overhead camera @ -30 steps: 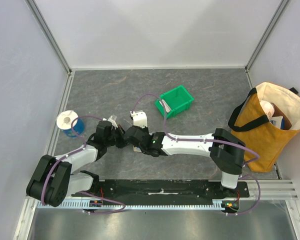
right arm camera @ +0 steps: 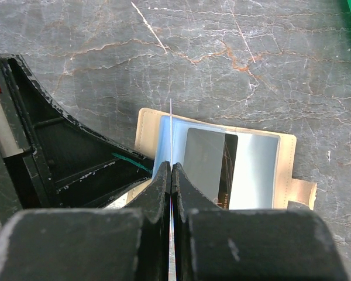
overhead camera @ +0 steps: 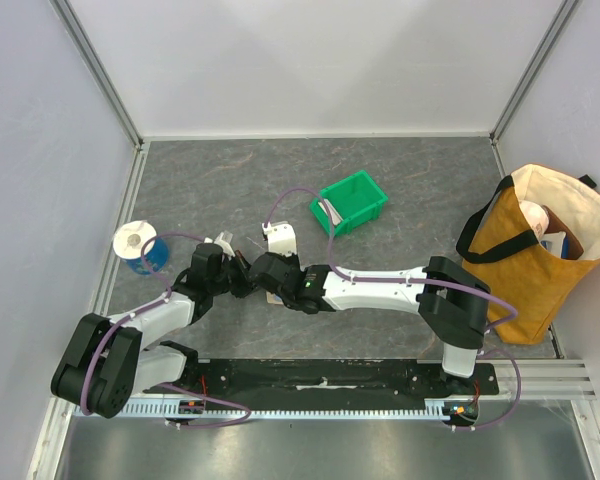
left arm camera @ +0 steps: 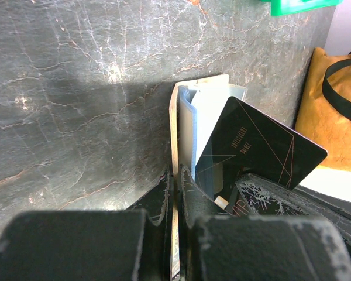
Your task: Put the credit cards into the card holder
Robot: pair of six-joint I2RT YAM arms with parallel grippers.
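The beige card holder point(right arm camera: 285, 146) lies open on the table, showing clear and bluish sleeves. On its left edge my left gripper is shut, the cover standing edge-on between its fingers. My right gripper is shut on a black credit card, seen only as a thin upright line in the right wrist view. That card stands over the holder's left side, beside the bluish sleeve point(right arm camera: 163, 137); whether its lower edge is inside a sleeve I cannot tell. Something dark point(right arm camera: 227, 170) shows among the sleeves.
A green basket point(overhead camera: 360, 200) with white card-like pieces point(overhead camera: 330, 212) sits behind the holder. At the left is a blue-and-white roll point(overhead camera: 134, 242); a yellow bag point(overhead camera: 520, 280) stands at the right. Both grippers are close together, while the table right of centre is clear.
The right gripper has shifted very slightly over the holder, and the left arm a touch to the left. Everything else looks the same.
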